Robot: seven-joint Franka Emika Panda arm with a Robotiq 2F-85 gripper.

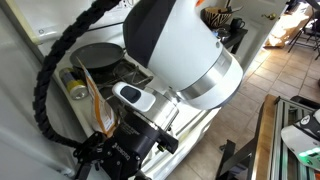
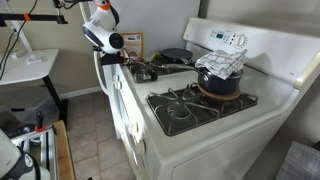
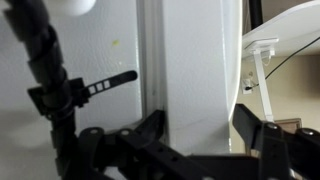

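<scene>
In the wrist view my gripper has its fingers apart, with the edge of a white upright panel [image 3: 195, 65] between them. The left fingertip [image 3: 153, 126] is close to one face of the panel and the other fingertip stands near its far side. Whether either finger touches it cannot be made out. The black gripper body [image 1: 115, 150] fills the lower left of exterior view 1, where its fingertips are hard to see. Exterior view 2 shows the arm [image 2: 105, 42] small, beside the white appliance at the far left end of the stove.
A dark pan [image 1: 100, 55] and a can [image 1: 75, 84] are on the stove side. On the white stove [image 2: 215, 125] a black pot [image 2: 218, 84] with a cloth sits on a burner. A table [image 2: 28, 67] stands at the left; tiled floor lies open in front.
</scene>
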